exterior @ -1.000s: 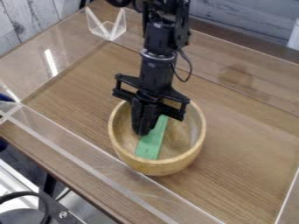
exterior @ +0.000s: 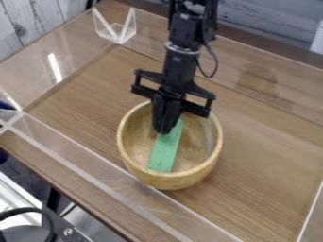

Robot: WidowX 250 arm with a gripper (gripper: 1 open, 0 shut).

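Note:
A wooden bowl (exterior: 202, 156) sits on the wooden table in the middle of the view. A green elongated object (exterior: 163, 152) lies inside it, its upper end partly under the black gripper (exterior: 165, 124). The gripper reaches down from above to the upper part of the bowl. Its fingers look close together, shut, and whether they touch the green object is hard to tell.
A small clear acrylic V-shaped stand is at the back left. The table (exterior: 265, 142) is clear to the right and left of the bowl. Dark cables lie at the lower left, off the light table edge.
The gripper and arm have shifted slightly up and to the right. The green object's lower end has stayed in place within the bowl.

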